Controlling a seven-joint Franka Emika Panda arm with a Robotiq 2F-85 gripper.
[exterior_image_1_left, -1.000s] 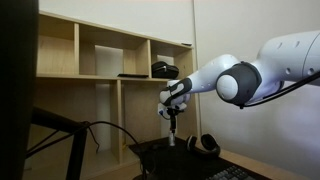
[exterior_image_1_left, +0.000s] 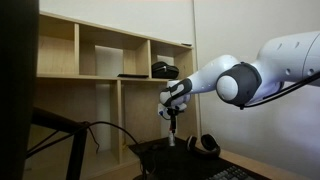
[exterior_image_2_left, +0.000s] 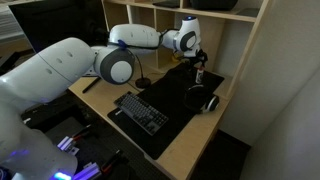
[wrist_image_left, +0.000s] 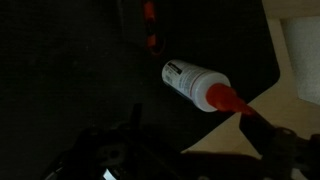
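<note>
A white bottle (wrist_image_left: 195, 85) with a red nozzle stands on the dark desk mat, close to its edge in the wrist view. The same bottle (exterior_image_1_left: 171, 138) shows as a small upright shape in exterior view 1, and the bottle (exterior_image_2_left: 200, 75) stands at the mat's far side in exterior view 2. My gripper (exterior_image_1_left: 172, 113) is directly above it, pointing down. In the wrist view the gripper is open, and the red nozzle tip reaches close to the right finger (wrist_image_left: 268, 138). Whether they touch is too dark to tell.
Black headphones (exterior_image_2_left: 210, 102) lie beside the bottle near the desk's edge. A dark item with red marks (wrist_image_left: 151, 25) lies on the mat. A keyboard (exterior_image_2_left: 141, 112) sits nearer the arm's base. Wooden shelves (exterior_image_1_left: 105, 62) rise behind; mid-mat is clear.
</note>
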